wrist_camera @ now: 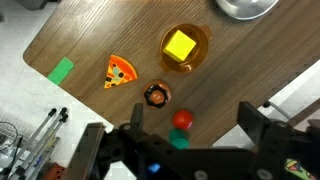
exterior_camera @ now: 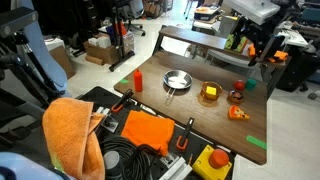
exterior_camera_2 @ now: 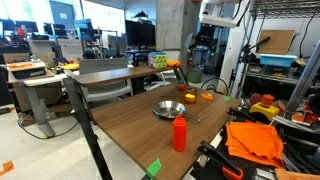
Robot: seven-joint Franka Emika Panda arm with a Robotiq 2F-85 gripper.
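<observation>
My gripper hangs high above the table, its two fingers wide apart in the wrist view and nothing held between them. Below lies a brown bowl (wrist_camera: pixel 203 58) with a yellow cube (wrist_camera: pixel 179 45) in it. A toy pizza slice (wrist_camera: pixel 120 70) rests on the bare wood, and a small round reddish-brown item (wrist_camera: pixel 157 94) sits nearby. A red ball-like item (wrist_camera: pixel 182 119) and a green one (wrist_camera: pixel 178 138) are close to the fingers. The metal pan (exterior_camera: pixel 177 78) stands farther left, with a red bottle (exterior_camera: pixel 138 80) beyond it.
A green patch (exterior_camera: pixel 257 141) marks the table's near right corner. Beyond the edge are an orange cloth (exterior_camera: pixel 148 130), black cables and a yellow box with a red button (exterior_camera: pixel 218 158). Bare wood (exterior_camera: pixel 205 118) spreads across the front.
</observation>
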